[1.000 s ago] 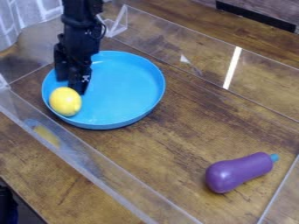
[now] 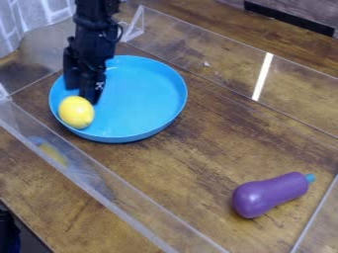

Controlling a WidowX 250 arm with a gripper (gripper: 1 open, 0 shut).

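Note:
A blue plastic dish (image 2: 137, 104) holds a yellow, rounded object (image 2: 77, 112) near its left front. My dark gripper (image 2: 83, 87) reaches down from the top left over the dish's left side, just above and behind the yellow object. Whether it is open or shut is hard to make out.
A purple toy eggplant (image 2: 270, 195) lies at the right front on the wooden table (image 2: 199, 168). Clear walls run along the left and front of the work area. The middle and right of the table are otherwise bare.
My gripper has shifted slightly over the dish. The dish, yellow object and eggplant look essentially unmoved.

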